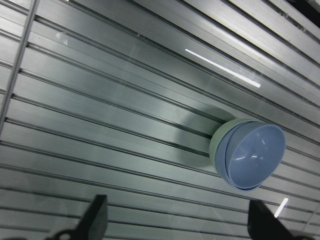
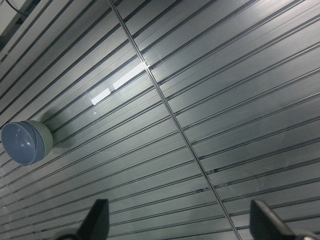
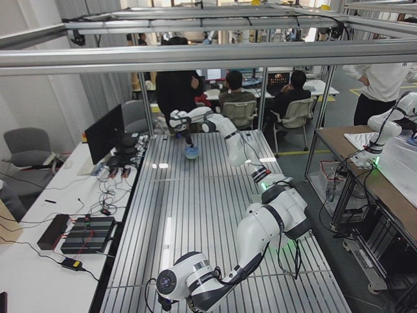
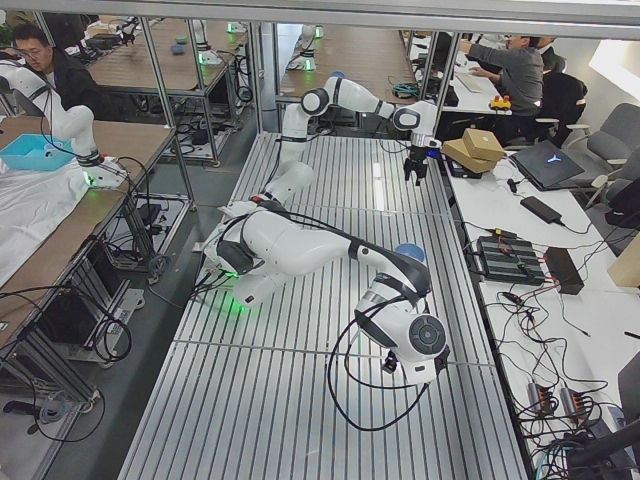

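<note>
A stack of nested bowls (image 1: 252, 155), blue inside a pale green one, rests on the slatted metal table (image 1: 100, 140). It lies right of centre in the left wrist view and at the left edge of the right wrist view (image 2: 20, 142). My left gripper is open above the table, empty, with the bowls forward and to its right. My right gripper is also open and empty over bare slats, the bowls off to its left. In the camera left view, one arm's gripper hangs just over the bowls (image 3: 191, 152).
A side table (image 3: 58, 274) with monitor, power units and cables borders the workspace. On the other side stand another bench (image 3: 397, 195) and robot arm. Metal frame posts surround the table, with people seated beyond. Most of the slatted surface is clear.
</note>
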